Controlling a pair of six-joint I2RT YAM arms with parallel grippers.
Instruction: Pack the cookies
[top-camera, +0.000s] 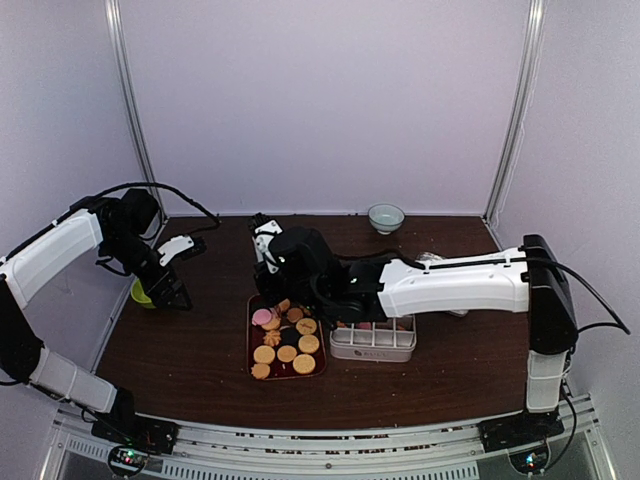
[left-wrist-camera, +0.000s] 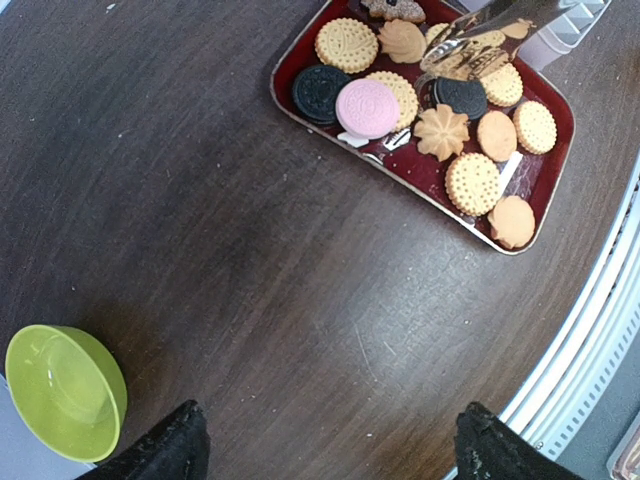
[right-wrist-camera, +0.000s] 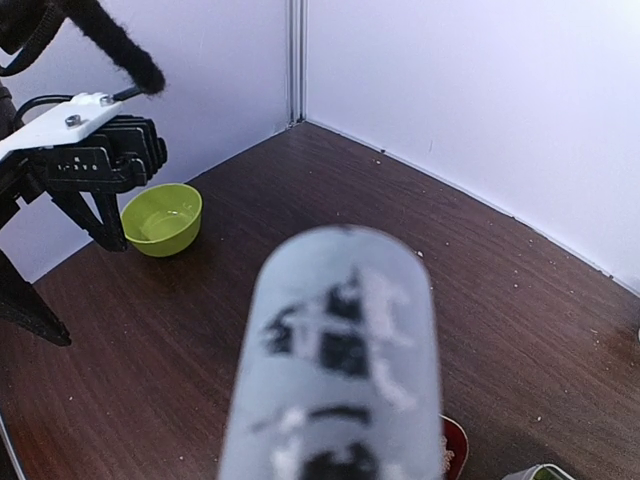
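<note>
Assorted cookies, among them a pink one (left-wrist-camera: 367, 108), dark ones (left-wrist-camera: 320, 92) and plain round ones (top-camera: 304, 364), lie on a red tray (top-camera: 255, 342). A light compartment box (top-camera: 370, 350) stands right of it, partly hidden by the right arm. My right gripper (top-camera: 262, 262) is raised above the back of the tray; a large pale blurred cylinder with dark markings (right-wrist-camera: 330, 350) fills the middle of its view, and I cannot tell how the fingers stand. My left gripper hangs open at the left, fingers apart, nothing between them.
A green bowl (left-wrist-camera: 65, 390) sits by the left wall behind the left gripper. A pale bowl (top-camera: 386, 217) stands at the back, and a clear wrapped item (top-camera: 432, 258) lies partly behind the right arm. Bare table surrounds the tray.
</note>
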